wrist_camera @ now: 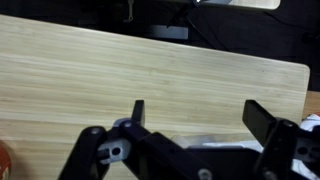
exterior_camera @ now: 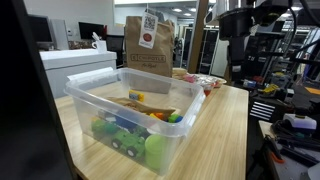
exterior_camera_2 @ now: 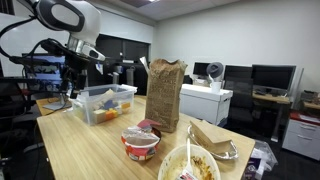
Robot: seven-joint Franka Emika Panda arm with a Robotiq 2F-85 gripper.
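My gripper stands open over the pale wood table [wrist_camera: 200, 80], its two dark fingers well apart and only bare wood visible between their tips. In exterior view 1 the arm hangs at the upper right, to the right of a clear plastic bin [exterior_camera: 168, 142]. That bin holds several colourful toys, among them a green toy vehicle [exterior_camera: 128, 142]. In exterior view 2 the arm is at the left, by the left end of the bin [exterior_camera_2: 98, 113].
A tall brown paper bag [exterior_camera_2: 164, 95] stands on the table. Near it are a red and white tub [exterior_camera_2: 141, 146], a bowl [exterior_camera_2: 205, 172] with food remains and an opened wrapper [exterior_camera_2: 212, 142]. The table's near left part [exterior_camera_2: 75, 145] is clear.
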